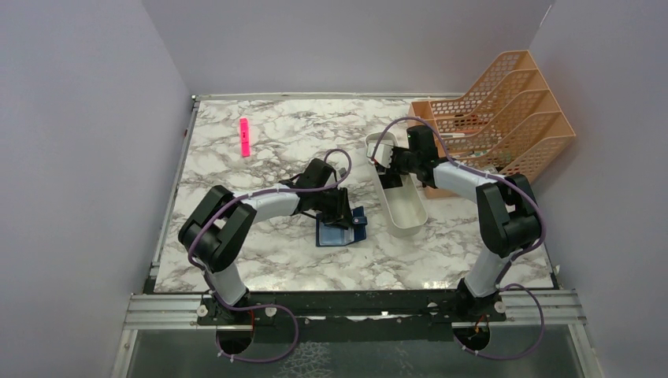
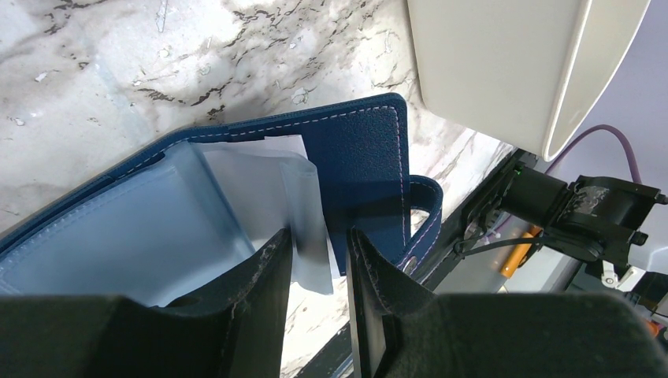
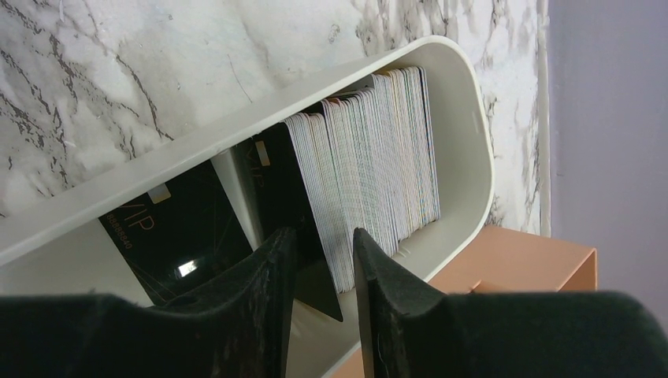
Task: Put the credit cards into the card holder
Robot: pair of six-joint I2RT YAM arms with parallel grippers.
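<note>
The blue card holder (image 2: pixel 354 173) lies open on the table with clear plastic sleeves (image 2: pixel 134 228). My left gripper is over it, fingers apart at a raised sleeve edge. A long white box (image 3: pixel 457 142) holds a packed row of cards (image 3: pixel 378 157), a black VIP card (image 3: pixel 272 189) at the row's end and another black VIP card (image 3: pixel 169 236) lying apart. My right gripper is inside the box at the near end of the row, its fingers apart; whether a card is between them is unclear.
An orange mesh rack (image 1: pixel 543 126) stands at the back right, beside the box. A pink object (image 1: pixel 244 138) lies at the back left. The left and front of the marble table (image 1: pixel 213 142) are mostly clear.
</note>
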